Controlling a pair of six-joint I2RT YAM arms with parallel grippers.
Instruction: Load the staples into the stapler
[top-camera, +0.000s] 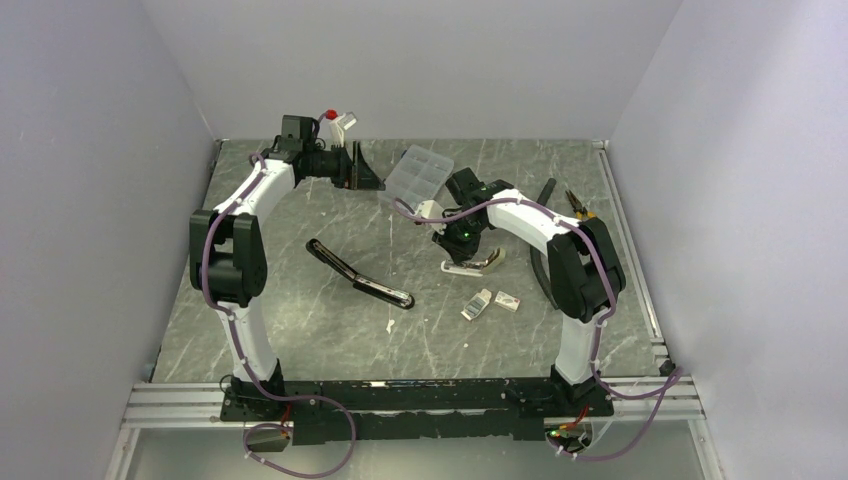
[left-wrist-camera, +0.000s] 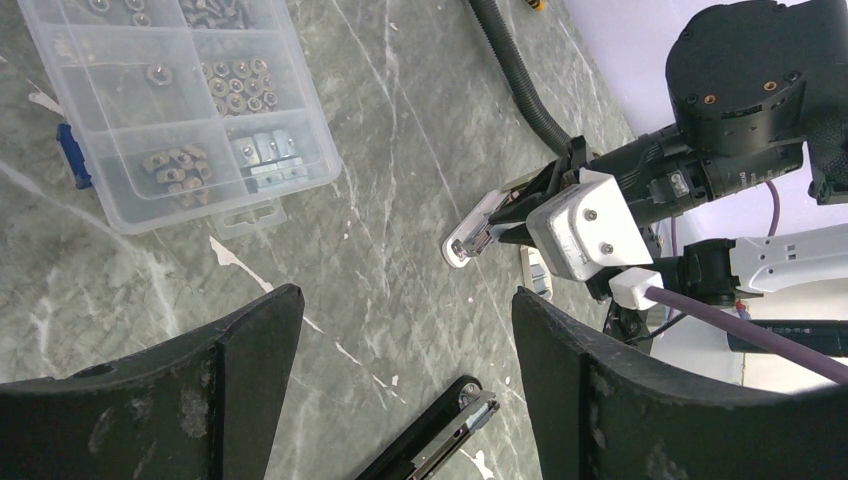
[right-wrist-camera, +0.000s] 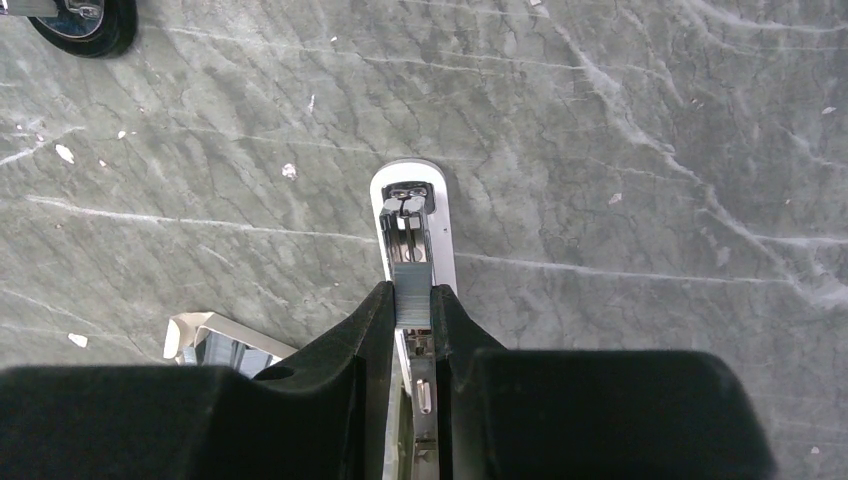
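A small white-based stapler lies with its metal channel bared, below my right gripper. The grey staple strip sits between that gripper's fingertips, which touch both its sides, over the channel; whether it rests fully on the channel floor I cannot tell. The top view shows the same stapler partly hidden by the right arm. My left gripper stands part open at the back left, with nothing between its fingers. A packet of staples and a small white box lie in front of the stapler.
The clear compartment box with hardware stands at the back, close to my left gripper. A long black opened stapler lies left of centre. A black hose and orange-handled pliers are at the right. The front left is clear.
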